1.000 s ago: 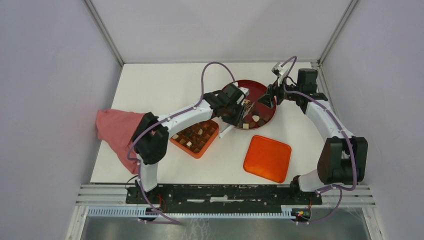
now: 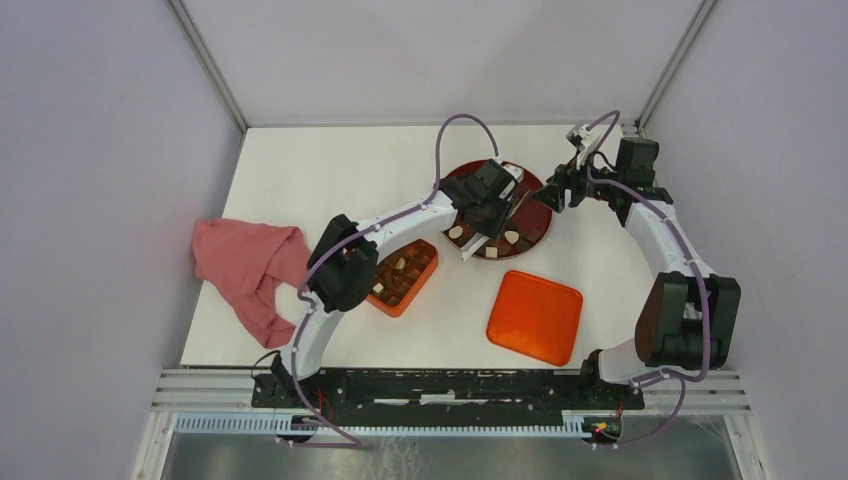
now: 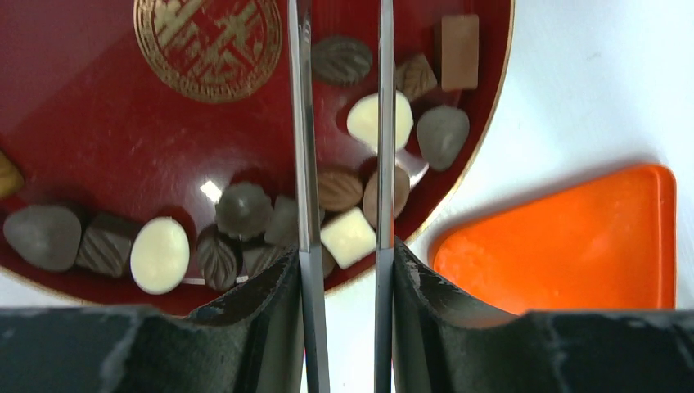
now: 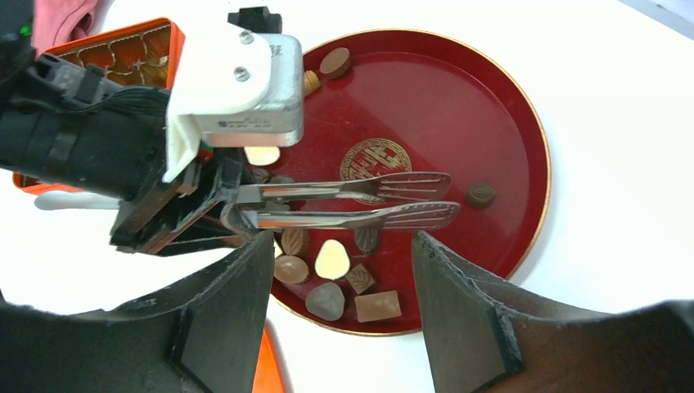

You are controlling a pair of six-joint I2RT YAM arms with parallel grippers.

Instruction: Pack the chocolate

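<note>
A round red plate [image 4: 466,106] bears loose chocolates, mostly near its edge. Among them are a white piece [image 4: 332,260], a rectangular brown one [image 4: 377,305] and a grey-brown heart [image 4: 326,301]; a dark round piece [image 4: 480,195] sits apart. My left gripper is shut on metal tongs [image 4: 409,185], its fingers against both arms. The tongs' slotted tips hang over the plate, apart, with no chocolate visible between them. My right gripper is open and empty at the plate's right side. An orange box [image 2: 398,313] holds chocolates in compartments, partly hidden by the left arm.
An empty orange tray or lid [image 2: 535,317] lies in front of the plate. A pink cloth [image 2: 245,265] is bunched at the table's left. White table [image 2: 330,170] is clear at the back left.
The left arm has swung right with the tongs, farther over the plate. My right gripper has shifted slightly right, away from the plate's middle.
</note>
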